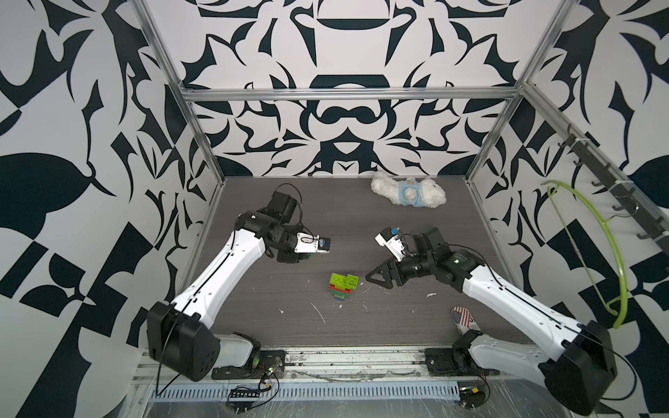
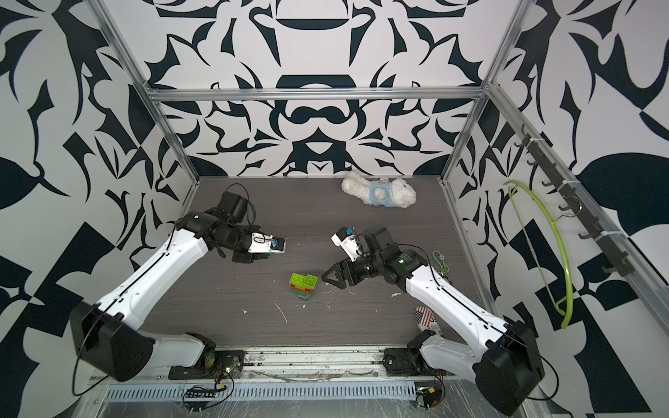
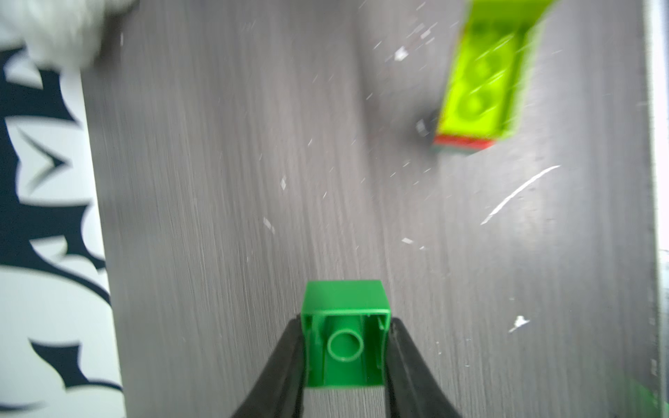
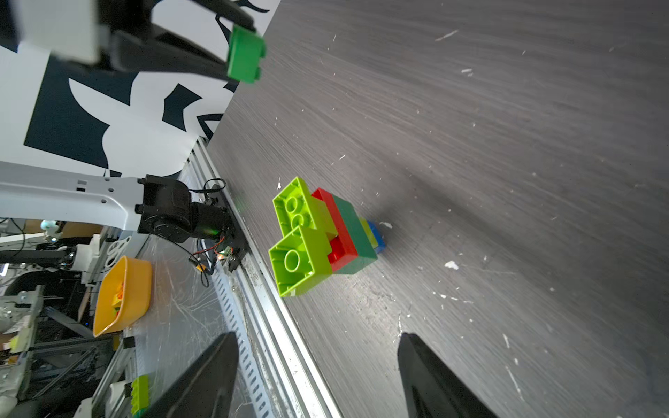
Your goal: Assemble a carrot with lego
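Observation:
A small green brick [image 3: 346,298] is pinched between the fingertips of my left gripper, its hollow underside with one round tube turned to the left wrist camera. That gripper is raised above the table, left of the brick stack, and its green brick [image 4: 245,55] shows at the upper left of the right wrist view. The stack [image 4: 345,233] stands upright on the table: two lime bricks at the top, then red, dark green, a little yellow-green and blue. My right gripper stands open and empty, just right of the stack in the top views.
A white plush toy [image 1: 409,191] lies by the back wall. A striped object [image 1: 463,318] is near the right arm's base. Below the front rail [image 1: 355,351], a yellow bin [image 4: 129,296] holds bricks. Mid-table is mostly free, with small white scraps.

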